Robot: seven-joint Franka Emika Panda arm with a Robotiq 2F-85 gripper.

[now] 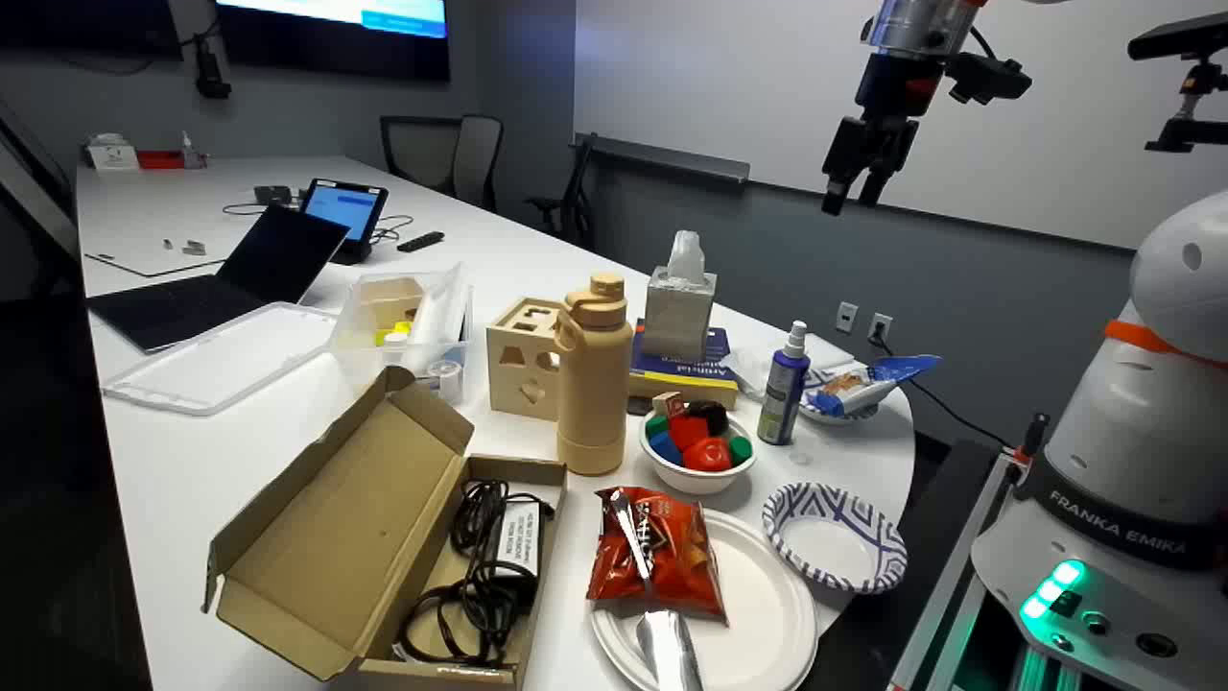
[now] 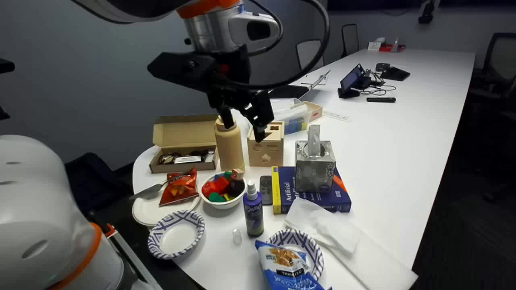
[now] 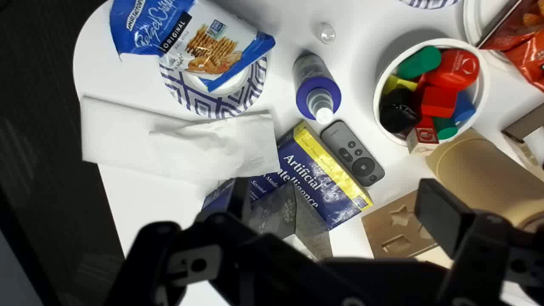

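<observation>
My gripper (image 1: 851, 203) hangs high above the table, its fingers apart and nothing between them. In the wrist view the open gripper looks down over the book (image 3: 326, 178) and the tissue box (image 3: 275, 211), well clear of both. A white bowl (image 2: 223, 205) of colourful blocks stands near the purple spray bottle (image 2: 254, 215). Behind the bowl are a tan bottle (image 2: 230, 147) and a wooden shape-sorter box (image 2: 266, 153). A red chip bag (image 1: 662, 553) and a metal utensil lie on a white plate (image 1: 777, 610).
An empty patterned bowl (image 1: 835, 537) sits at the table edge; another holds a blue pretzel bag (image 2: 285, 268). A dark remote (image 3: 352, 153) lies beside the book. An open cardboard box (image 1: 345, 518) with cables, a clear bin (image 1: 405, 317) and a laptop (image 1: 230, 276) occupy the other side.
</observation>
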